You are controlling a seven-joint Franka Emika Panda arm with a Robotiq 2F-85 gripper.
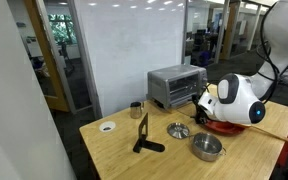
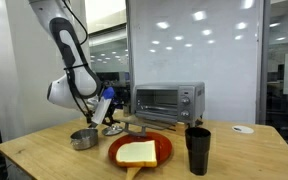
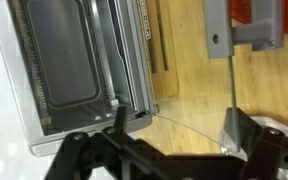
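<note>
My gripper hangs near the front of the grey toaster oven [image 1: 177,86], above the wooden table. In the wrist view its dark fingers [image 3: 121,122] stand apart, with table surface showing between them. The oven's open inside fills the left of that view. A shiny metal lid [image 1: 178,130] lies on the table, left of the gripper in exterior view 1; a steel pot [image 1: 207,147] stands closer to the front. Bread [image 2: 137,153] rests on a red plate [image 2: 161,146], which the arm partly covers in exterior view 1.
A black stand-like object [image 1: 146,137] is upright left of the lid. A metal canister [image 1: 137,108] and a white disc [image 1: 107,126] are farther left. The black cup [image 2: 198,149] stands beside the plate. Table room is free at the left front.
</note>
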